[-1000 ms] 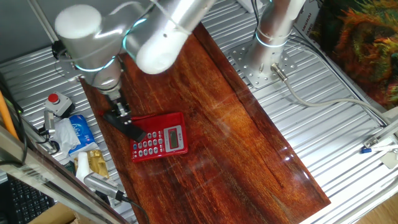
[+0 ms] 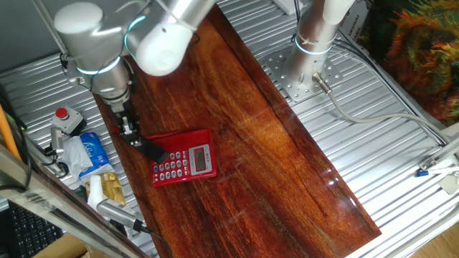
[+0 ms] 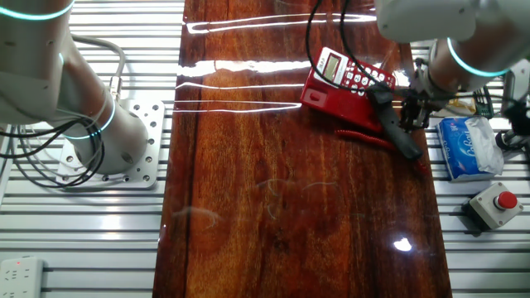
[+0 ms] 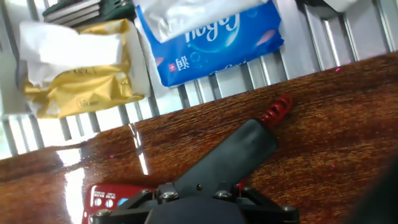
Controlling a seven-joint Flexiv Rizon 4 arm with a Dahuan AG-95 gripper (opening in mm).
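Observation:
A red desk telephone [image 2: 181, 172] with a keypad and small display lies on the wooden table. Its black handset [image 2: 153, 150] rests across the keypad side, one end reaching past the body towards the table edge. A red coiled cord [image 4: 278, 111] shows beyond that end in the wrist view. My gripper [image 2: 130, 136] is over the handset's outer part. In the wrist view the two fingertips of the gripper stand apart, so it looks open, with the handset running beneath and between them. Whether either finger touches the handset is hidden.
Beside the table lie a blue tissue pack [image 4: 217, 40] and a yellow tissue pack [image 4: 87, 74]. A red-topped button box [image 3: 495, 205] stands near them. My own arm's column on a base plate [image 3: 141, 149] is across the table. Most of the wood surface is clear.
My gripper has moved left and slightly down in exterior view 1, along the handset's outer end. The telephone and its handset appear to stay where they were.

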